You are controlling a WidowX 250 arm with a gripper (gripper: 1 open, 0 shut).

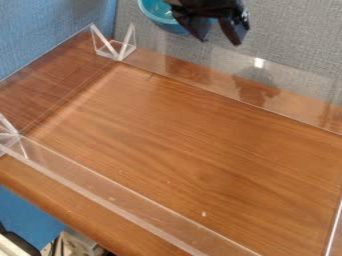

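Note:
My black gripper (214,30) hangs at the top centre of the camera view, open, with its fingers pointing down and nothing seen between them. Behind it is a teal bowl-like object (158,12), partly hidden by the gripper and cut off by the frame's top edge.
A bare wooden table (187,150) fills the middle, bordered by clear plastic walls (134,200) with angular clear corner pieces (114,42) at the left. Grey panels stand behind, and a blue surface shows at the lower left.

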